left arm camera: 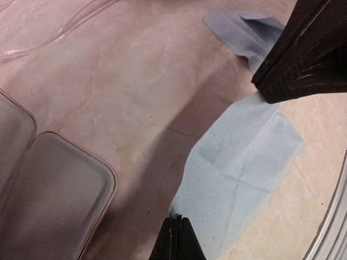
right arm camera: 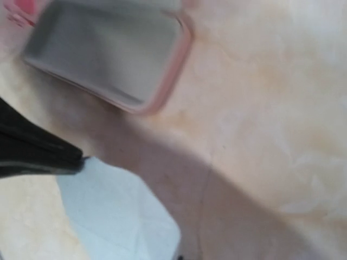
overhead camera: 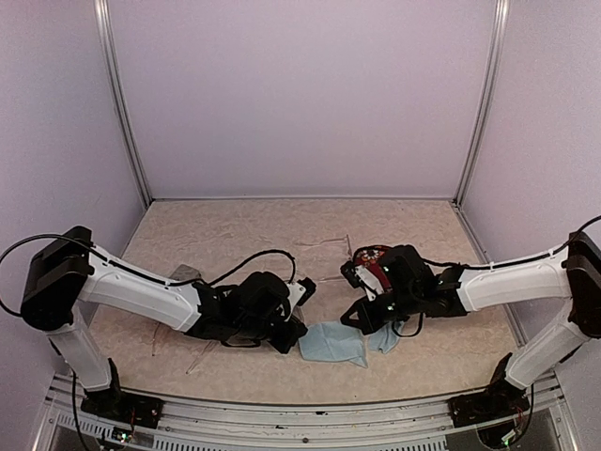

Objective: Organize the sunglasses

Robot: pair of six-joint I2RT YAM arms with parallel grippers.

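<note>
A pale blue cloth [overhead camera: 333, 343] stretches between my two grippers near the front of the table. In the left wrist view, my left gripper is shut on one corner of this cloth [left arm camera: 233, 168]. My right gripper, dark at the upper right there, pinches another corner. The right wrist view shows the cloth [right arm camera: 116, 208] hanging from the left gripper; the right one's tips are barely visible at the bottom edge. An open, empty case [left arm camera: 65, 181] lies beside the cloth, its compartment [right arm camera: 103, 46] also visible from the right wrist. No sunglasses can be made out.
Another blue cloth [overhead camera: 386, 339] lies crumpled under the right gripper. A red patterned item [overhead camera: 369, 256] is partly behind the right arm, and a grey object [overhead camera: 185, 272] sits behind the left. Clear pink-framed glasses lie on the table. The back of the table is mostly free.
</note>
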